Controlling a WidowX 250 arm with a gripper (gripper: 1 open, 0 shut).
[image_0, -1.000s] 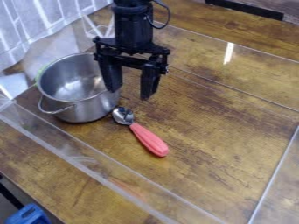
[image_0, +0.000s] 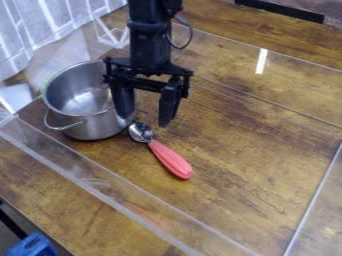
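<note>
My black gripper (image_0: 146, 100) hangs over the wooden tabletop, its two fingers spread apart, one beside the pot and the other to the right. A steel pot (image_0: 80, 90) with a wire handle stands at the left. A spoon (image_0: 170, 159) with a pink handle lies on the wood below the gripper, its metal head near the pot. Nothing shows between the fingers.
The table (image_0: 261, 150) is clear to the right. Transparent strips or panels run along the near edge and the right. A white translucent sheet (image_0: 40, 30) is at the back left, and a blue object (image_0: 34, 246) at the lower left corner.
The gripper has shifted slightly and its fingertips look a little lower. The pot and spoon have not visibly moved.
</note>
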